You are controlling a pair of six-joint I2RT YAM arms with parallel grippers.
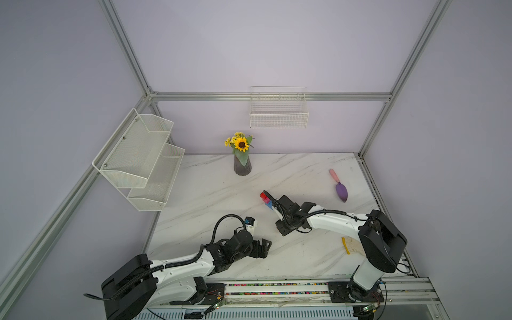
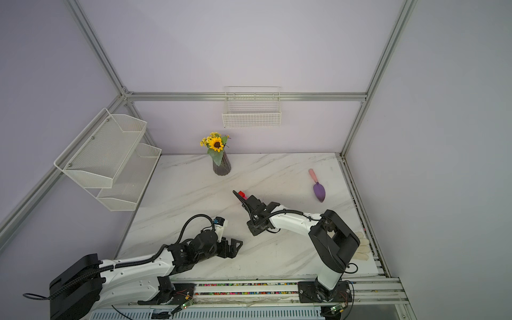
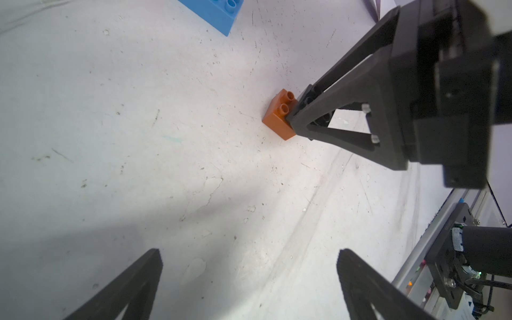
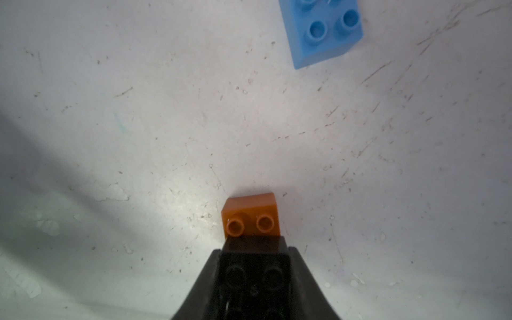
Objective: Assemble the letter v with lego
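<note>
My right gripper is shut on a black studded brick, low over the table. An orange brick sticks out past the fingertips, right against the black one; how the two are joined cannot be seen. The left wrist view shows the same orange brick at the right gripper's tips. A blue brick lies apart on the table, farther back. In the top left view, red and blue bricks show behind the right gripper. My left gripper stands open, with only bare table between its fingers.
At the back stands a vase of sunflowers. A purple scoop lies at the right, and a yellow-edged item near the right arm's base. White mesh shelves hang at the left. The table's left side is clear.
</note>
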